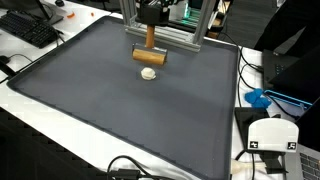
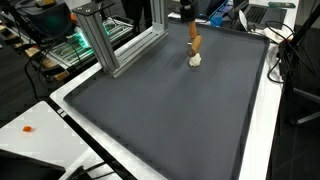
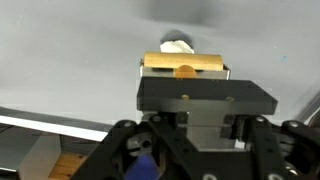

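My gripper (image 1: 152,18) is shut on the upright handle of an orange-brown T-shaped tool, like a wooden mallet (image 1: 150,55). The tool's rounded crosspiece hangs at the bottom. A small off-white lump (image 1: 148,73) lies on the grey table just in front of the crosspiece, with a narrow gap showing between them in this view. From exterior view 2, the tool (image 2: 195,44) stands directly behind the lump (image 2: 194,60). In the wrist view, the crosspiece (image 3: 182,62) shows beyond the dark gripper, and the lump (image 3: 177,46) lies just past it. The fingers hold only the top end of the handle.
The grey tabletop (image 1: 130,110) is bare across its middle and front. Behind the tool rises a silver-grey metal frame (image 1: 170,40). A keyboard (image 1: 28,30) sits at the far left; a white device (image 1: 272,135) and a blue object (image 1: 255,98) are off the right edge.
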